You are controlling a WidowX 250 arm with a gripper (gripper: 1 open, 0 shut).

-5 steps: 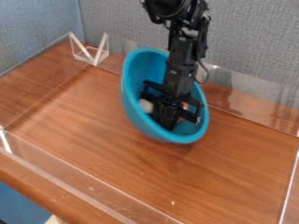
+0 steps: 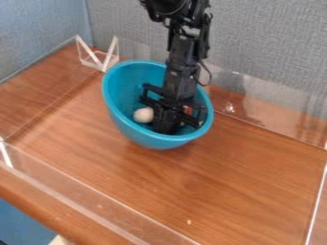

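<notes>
A turquoise bowl (image 2: 128, 124) stands on the wooden table, tilted little if at all. My black gripper (image 2: 171, 113) reaches down into it from above, its lower part inside the bowl. A small pale round object (image 2: 144, 115) lies in the bowl beside the fingers, on the left. The fingertips are dark and crowded against the bowl's interior, so whether anything is between them is unclear.
A clear plastic piece with white edges (image 2: 92, 57) stands at the back left. Clear low walls edge the table (image 2: 230, 191), and grey panels rise behind. The front and right of the table are clear.
The bowl has moved left and sits more level than it did. My arm and gripper have shifted left with it, staying inside it.
</notes>
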